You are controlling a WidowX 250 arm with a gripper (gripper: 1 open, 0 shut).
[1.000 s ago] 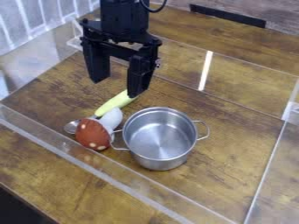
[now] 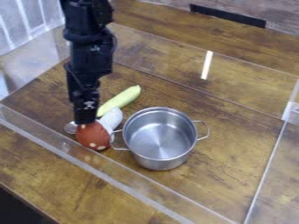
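Note:
The black gripper [image 2: 84, 115] hangs low at the left of the camera view, its fingertips just above a red object [image 2: 93, 136] with pale spots. I cannot see clearly between the fingers, but it looks open. The red object has a white stem, with a yellow-green elongated item [image 2: 119, 100] behind it. A silver spoon-like piece [image 2: 69, 127] is partly hidden near the gripper. A steel pot [image 2: 160, 138] with two handles stands to their right.
The wooden table [image 2: 233, 96] is clear at the right and back. Transparent panels run along the front left and the right side.
The gripper has come down and turned, moving left from over the middle of the table to just above the red object. The objects look unmoved.

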